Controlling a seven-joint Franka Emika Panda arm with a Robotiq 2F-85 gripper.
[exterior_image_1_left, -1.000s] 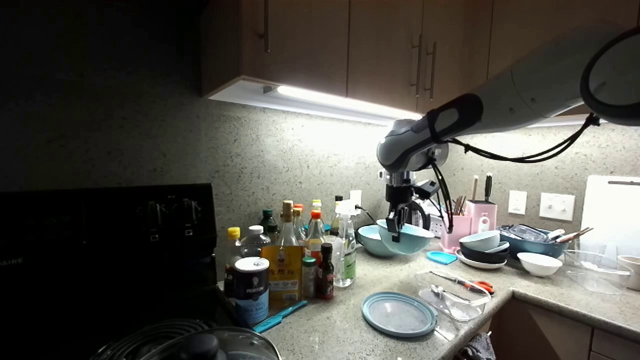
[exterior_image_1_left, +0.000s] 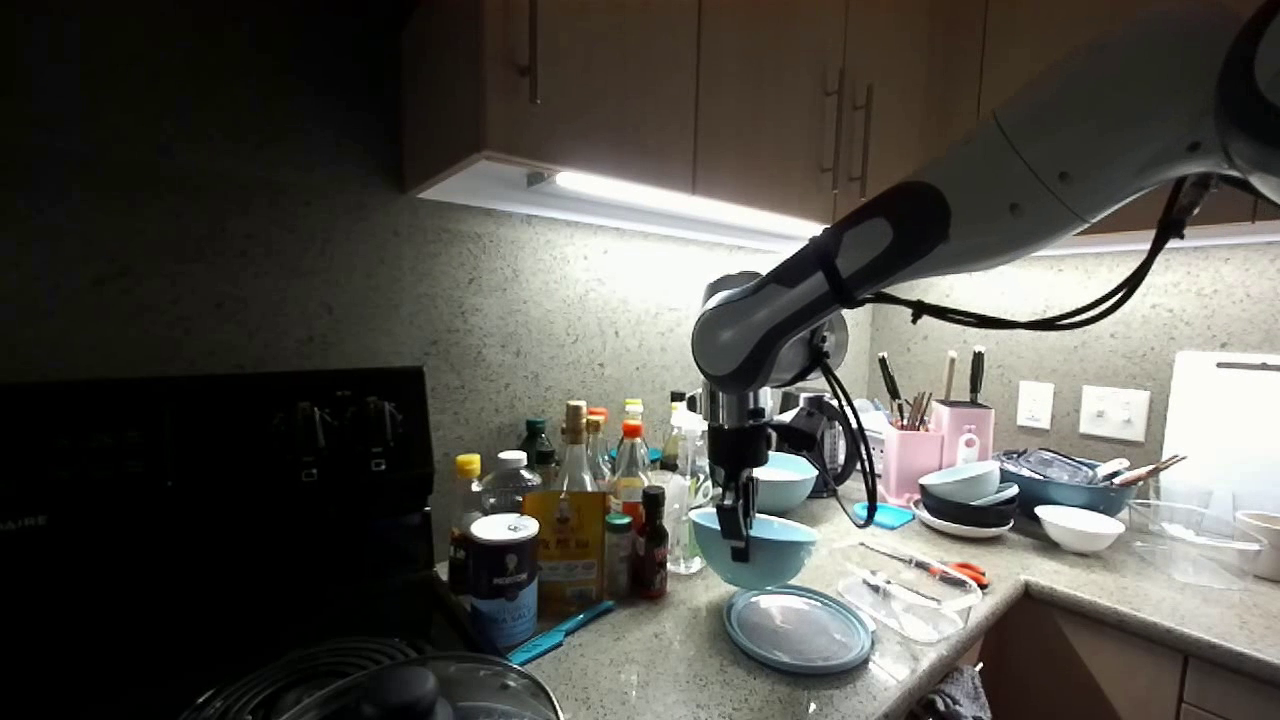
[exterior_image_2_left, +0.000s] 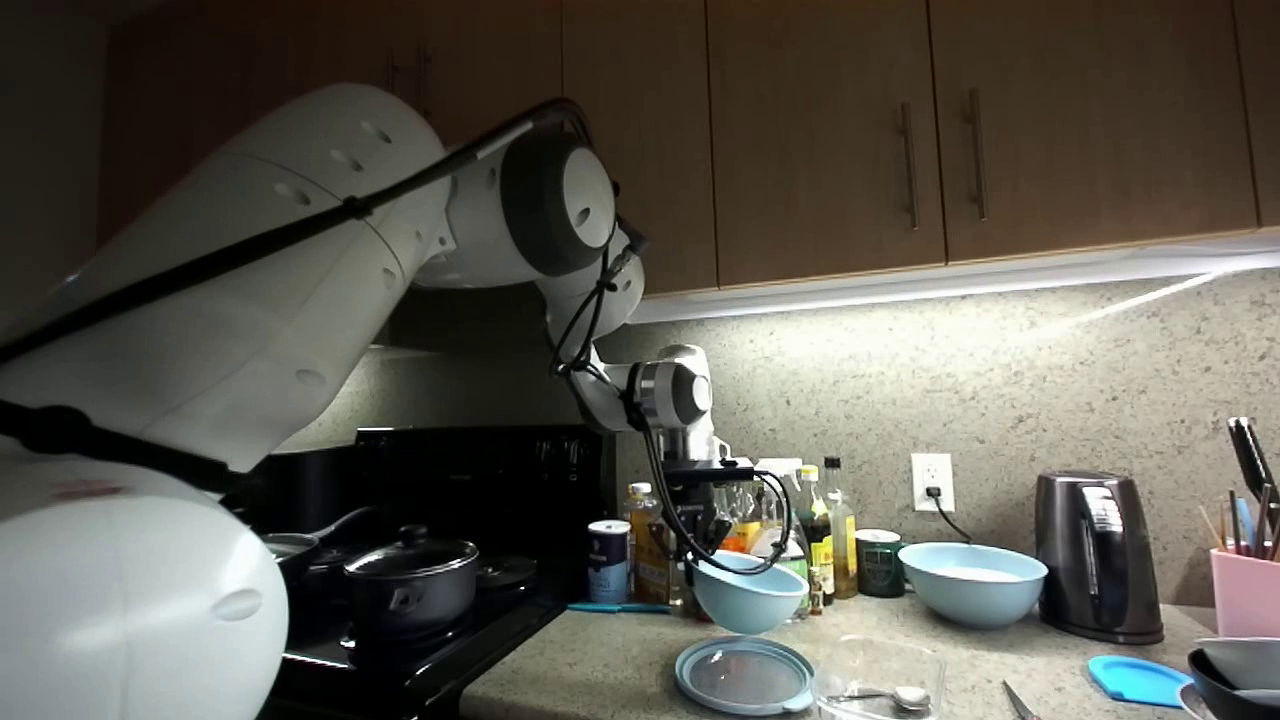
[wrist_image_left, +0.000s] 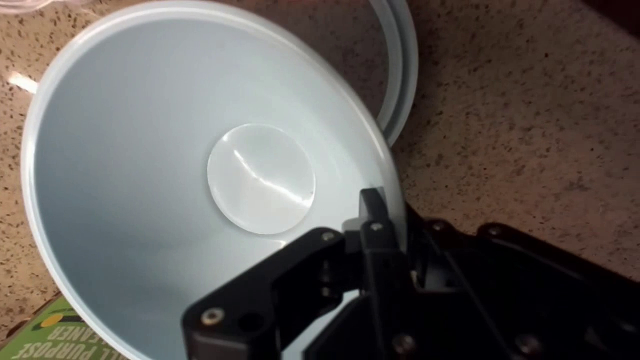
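A light-blue bowl (exterior_image_1_left: 768, 559) hangs slightly tilted above the counter, its rim pinched between the fingers of my gripper (exterior_image_1_left: 740, 546). In the wrist view the inside of the bowl (wrist_image_left: 150, 150) looks empty, and the gripper has one finger inside the rim and the other outside. Below the bowl, a round blue lid (exterior_image_1_left: 798, 630) lies flat on the counter; in the second exterior view the lid (exterior_image_2_left: 744, 676) sits just under and in front of the raised bowl (exterior_image_2_left: 750, 596).
Another blue bowl (exterior_image_2_left: 972, 584) rests by the black kettle (exterior_image_2_left: 1098, 556). Several bottles (exterior_image_1_left: 600, 480) crowd the wall close to the held bowl. A clear plastic tray (exterior_image_1_left: 908, 592) with utensils lies right of the lid. Bare counter shows left of the lid.
My gripper has carried the bowl leftward and lower, from in front of the other bowl and kettle to over the lid's back edge. The lid and tray have stayed put.
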